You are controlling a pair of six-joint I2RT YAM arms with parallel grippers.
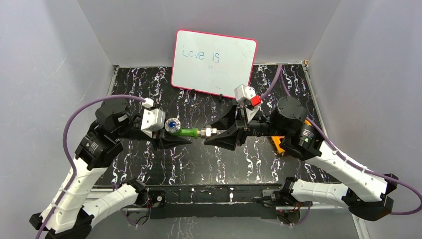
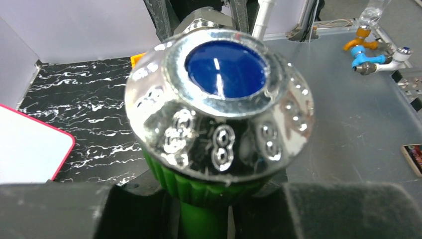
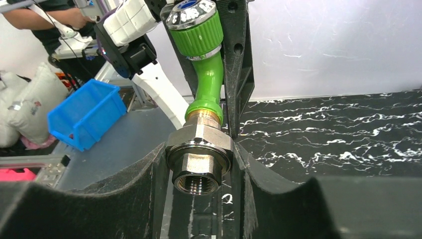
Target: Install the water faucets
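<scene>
A green faucet [image 1: 187,132] with a chrome, blue-capped knob [image 2: 219,107] hangs between my two arms above the counter. On its right end sits a metal hex nut with a threaded socket [image 3: 200,149]. My right gripper is shut on that nut, a finger pressed to each side. Around the green body below the knob stands my left gripper, partly open, with a narrow gap beside the green neck. The knob hides much of the left fingers in the left wrist view.
A whiteboard [image 1: 214,62] leans at the back of the black marbled counter [image 1: 224,164]. Behind the right arm lies an orange object [image 1: 278,145]. Other faucet pieces, one of them blue [image 2: 366,56], rest on the grey surface. The counter below the grippers is clear.
</scene>
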